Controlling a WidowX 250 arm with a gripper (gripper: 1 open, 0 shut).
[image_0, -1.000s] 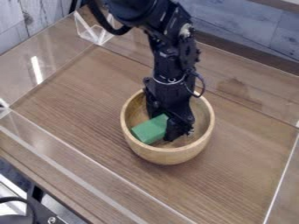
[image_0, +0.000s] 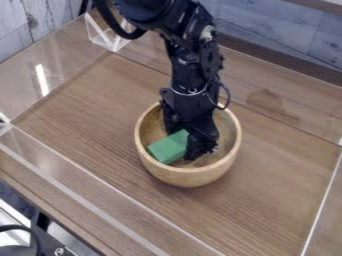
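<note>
A round wooden bowl (image_0: 197, 173) sits on the brown tabletop, holding a green block (image_0: 167, 148). The black gripper (image_0: 183, 141) reaches down from the top into the bowl, its fingertips at the green block and shut on it, as far as the view shows. The fingertips are partly hidden by the gripper's body and cables.
Bare tabletop (image_0: 80, 130) stretches left, right and in front of the bowl. Wooden walls line the back and left edges, with clear plastic pieces at the left and top left. A dark cable lies at the bottom left corner.
The gripper, the green block and the bowl have shifted slightly to the left.
</note>
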